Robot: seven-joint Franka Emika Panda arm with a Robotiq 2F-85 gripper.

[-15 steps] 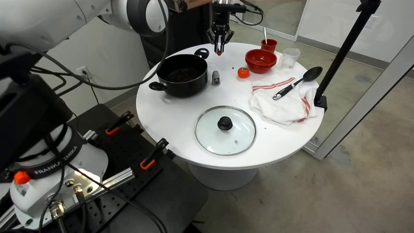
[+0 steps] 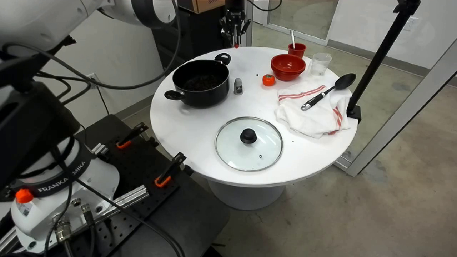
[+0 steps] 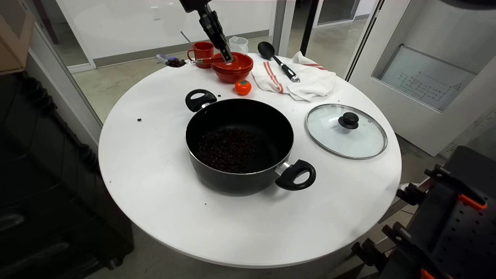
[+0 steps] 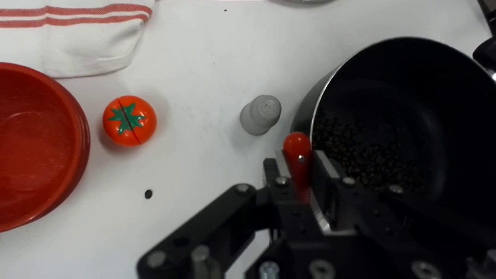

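High over the far side of the table, my gripper (image 3: 226, 57) is shut on the red handle (image 3: 211, 60) of a utensil. Its scoop end (image 3: 171, 61) points left in exterior view 2 and carries a small heap of dark beans. In the wrist view, the handle's rounded red end (image 4: 297, 142) pokes out between the fingers, and the scoop is hidden. The black pot (image 3: 239, 179) stands uncovered on the table, dark beans (image 3: 228, 148) over its bottom. Two stacked red bowls (image 2: 287, 67) sit across from it.
A grey shaker (image 2: 238, 86) stands close beside the pot; a toy tomato (image 2: 268, 80) is by the bowls. Behind are a red mug (image 2: 296, 49) and a clear cup (image 2: 320, 64). A black spoon (image 2: 325, 91) rests on the towel (image 2: 310, 115). The glass lid (image 2: 240, 150) lies in front.
In exterior view 1, my gripper has risen and shifted slightly left, still gripping the red handle. The objects on the table have not moved.
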